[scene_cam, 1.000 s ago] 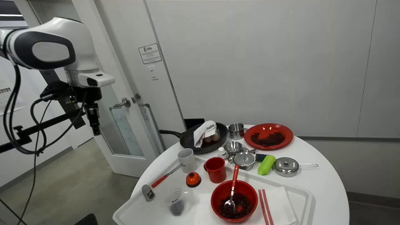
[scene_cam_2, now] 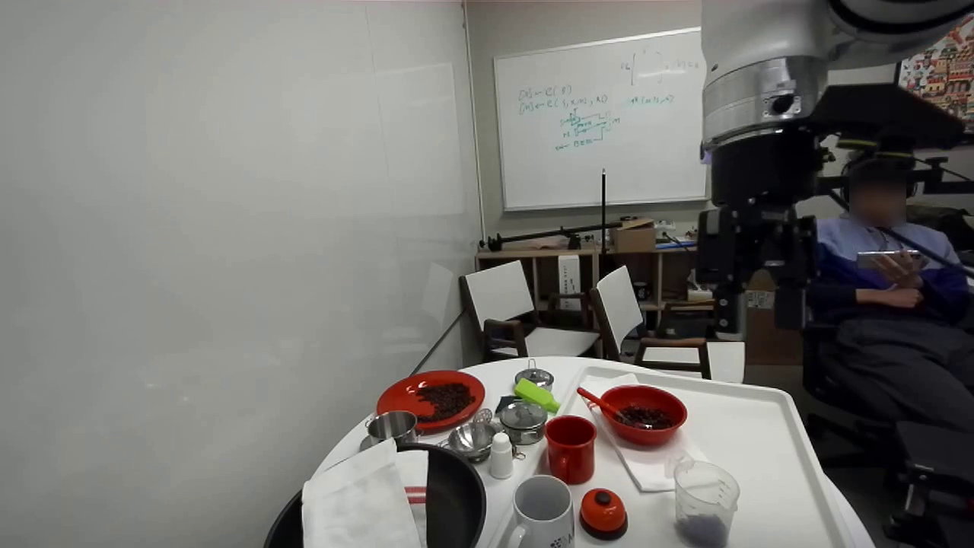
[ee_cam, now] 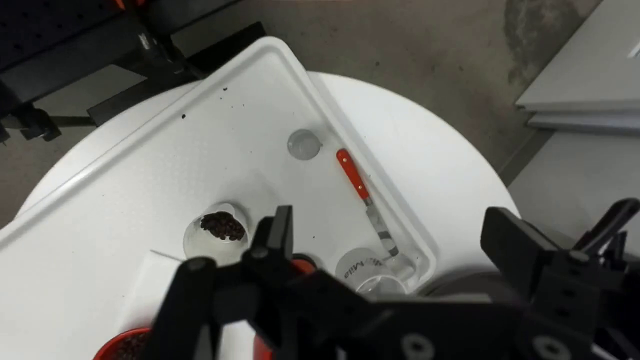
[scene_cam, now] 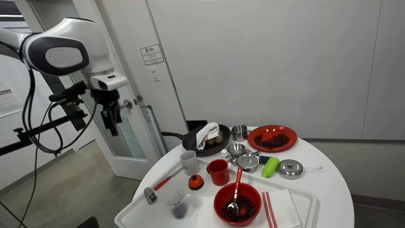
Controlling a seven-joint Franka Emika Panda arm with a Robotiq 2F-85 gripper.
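Note:
High above the table's near-left side, my gripper (scene_cam_2: 759, 312) hangs open, its fingers well apart and nothing between them. In the wrist view a knife with a red handle (ee_cam: 352, 173) lies on the white tray (ee_cam: 150, 141), between the spread fingers as seen from above. Near it are a grey-white mug (ee_cam: 367, 270) and a small grey shaker (scene_cam: 150, 195). A clear measuring cup (scene_cam_2: 708, 493) holds dark beans. The orange-topped service bell (scene_cam: 196, 182) and red mug (scene_cam: 219, 172) stand close by. A red bowl (scene_cam: 221, 218) contains beans and a red-handled spoon (scene_cam: 238, 182).
Toward the wall are a black pan (scene_cam: 193, 144) with a cloth over it, a red plate (scene_cam: 265, 131) of beans, steel pots (scene_cam: 247, 163) and a green bottle (scene_cam: 270, 167). A seated person (scene_cam_2: 881, 265) is behind the arm. Air around the gripper is clear.
In exterior view 1 the arm and gripper have shifted to the right, nearer the table, and the gripper has tilted slightly. The objects on the table stay where they were.

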